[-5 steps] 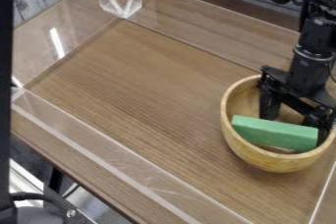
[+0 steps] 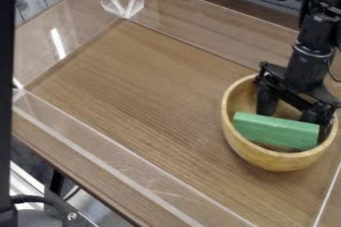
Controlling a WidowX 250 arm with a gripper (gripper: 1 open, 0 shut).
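Observation:
A wooden bowl (image 2: 250, 152) sits at the right of the table, with a green block (image 2: 274, 130) lying in it. My black gripper (image 2: 296, 107) reaches down from the upper right into the bowl, behind the block. Its fingers are open; whether they touch the block cannot be told, and the gripper partly hides the bowl's back.
The wooden table (image 2: 127, 82) is clear in the middle and left. Clear plastic pieces (image 2: 122, 0) stand at the back left corner. A dark object (image 2: 34, 211) is at the lower left edge.
The gripper has shifted slightly to the left, and the bowl with the green block in it has moved a little the same way.

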